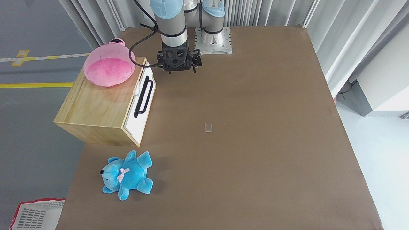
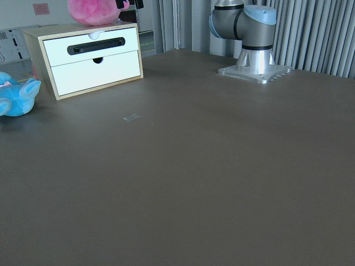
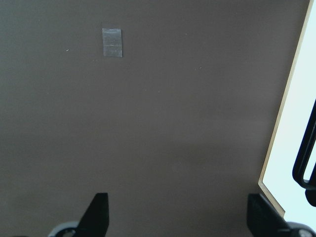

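My gripper hangs open at the top of the table, beside the back end of the wooden drawer box [image 1: 88, 109], its two black fingers wide apart with nothing between them in the wrist view. The box has two white drawers, both closed, the upper with a black handle [image 2: 95, 45]. A pink round plush [image 1: 109, 67] sits on the box. A light blue teddy bear [image 1: 134, 172] with a pink bow lies on the table in front of the box.
The brown table [image 1: 268, 134] is largely clear, with a small transparent patch [image 1: 208, 127] near its middle. A white basket with a red rim [image 1: 38, 214] stands beyond the lower left edge. Curtains line the back and right.
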